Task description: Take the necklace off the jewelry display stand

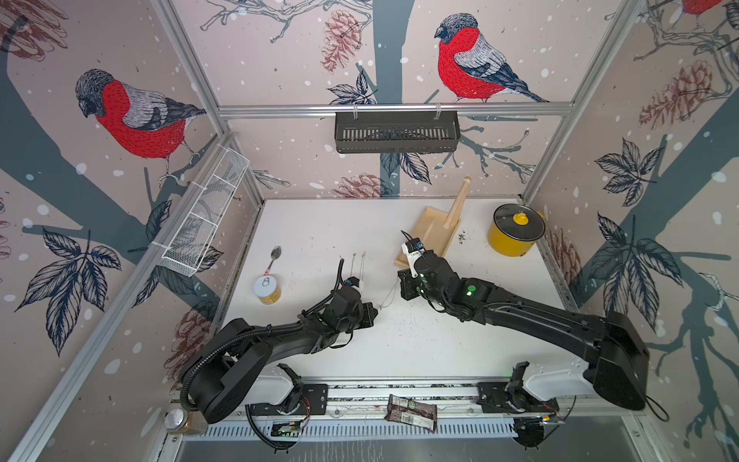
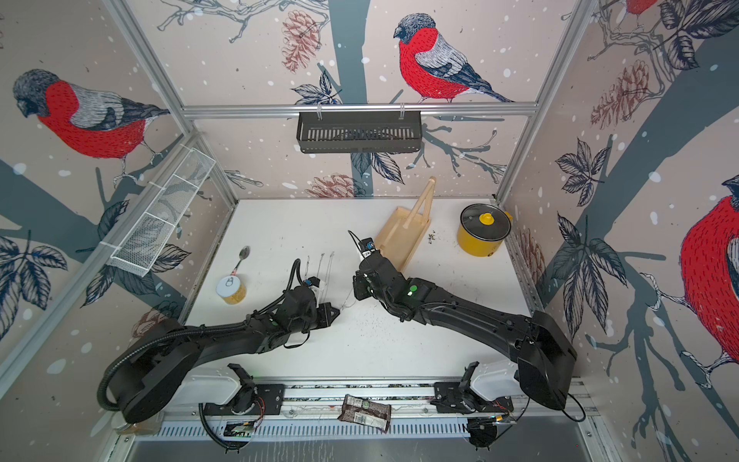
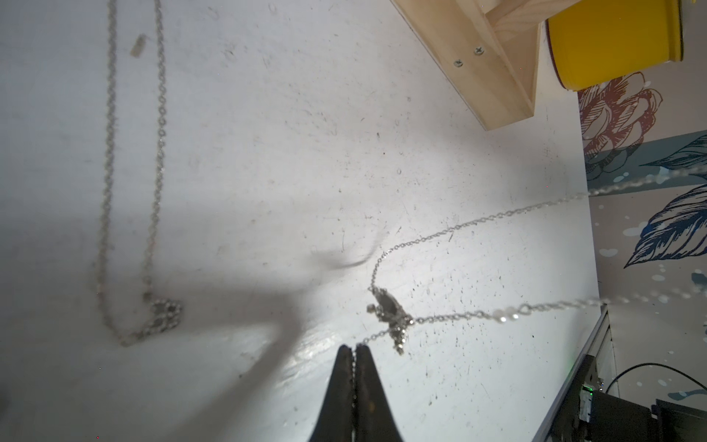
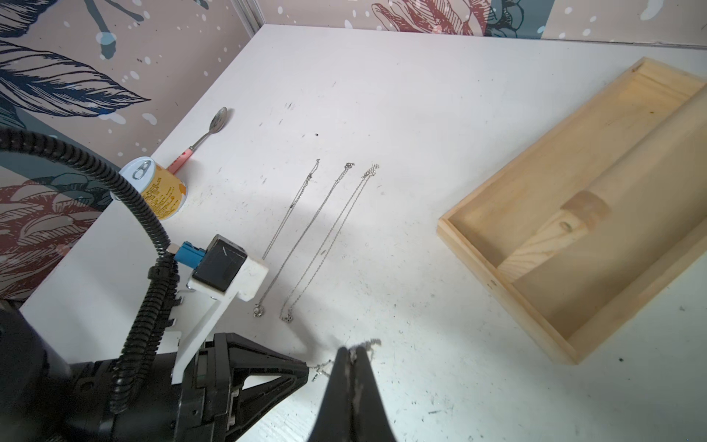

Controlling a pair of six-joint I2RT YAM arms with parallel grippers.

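A silver necklace with a pendant is stretched low over the table between my grippers. Its chain runs into the fingertips of my shut left gripper. In the left wrist view two strands continue rightward out of frame, toward my right gripper, which is higher and shut, with blurred chain at its fingertips. More necklaces lie side by side left of the wooden display stand, which has upright end bars and a tray base.
A yellow pot stands at the back right. A can and a spoon lie at the left. A black basket hangs on the back rail. The table's front middle is mostly clear.
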